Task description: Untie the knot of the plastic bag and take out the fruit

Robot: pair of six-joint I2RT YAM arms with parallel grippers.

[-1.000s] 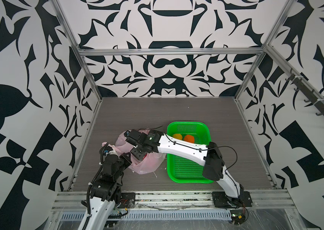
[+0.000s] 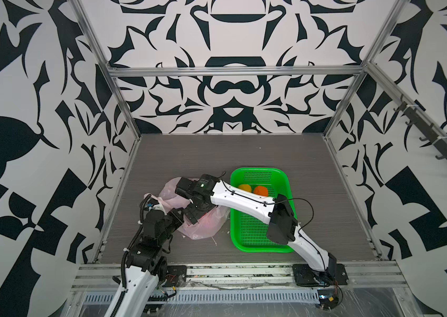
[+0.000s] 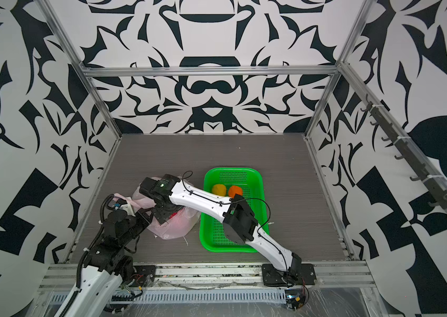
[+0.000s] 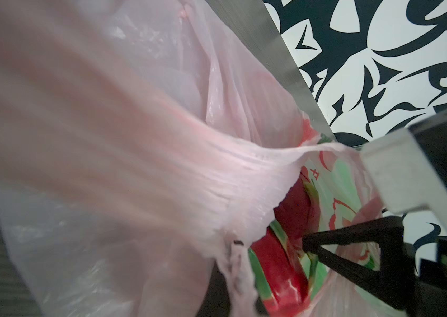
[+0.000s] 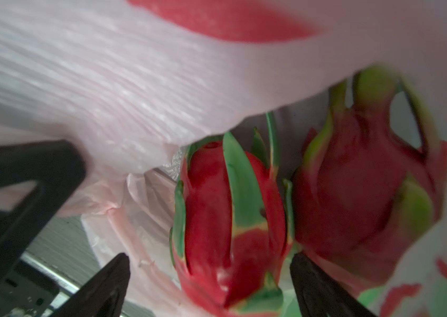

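The pink plastic bag (image 2: 205,227) lies open on the left of the table. My left gripper is shut on a gathered strip of its rim, and the plastic stretches taut from there. Inside the bag, the right wrist view shows a red dragon fruit (image 5: 234,211) with green scales and a second dragon fruit (image 5: 360,206) to its right. My right gripper reaches into the bag mouth, open, one finger on either side of the nearer dragon fruit. In the top views the right arm covers part of the bag.
A green basket (image 2: 290,185) stands right of the bag, holding a yellow fruit (image 2: 244,187) and an orange fruit (image 2: 260,191); its front half is empty. My right arm crosses above it. Both grippers are close together. The table's back and right are clear.
Over the last second my right gripper has shifted down and to the right over the bag. The left arm and the basket are nearly unchanged.
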